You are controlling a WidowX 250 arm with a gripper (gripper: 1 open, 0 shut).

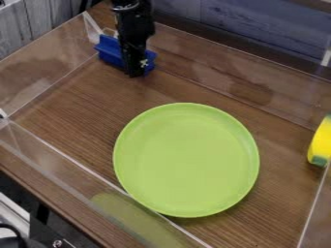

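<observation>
My black gripper (135, 63) reaches down from the top of the camera view at the back left of the wooden table, its fingers in front of a blue object (111, 50) with a whitish part at its left. The gripper looks shut; whether anything is between its fingertips is hard to tell at this size.
A large green plate (187, 159) fills the front middle of the table (77, 116). A yellow object (319, 142) stands at the right edge. A dark blue wall runs along the back, and the table's middle left is clear.
</observation>
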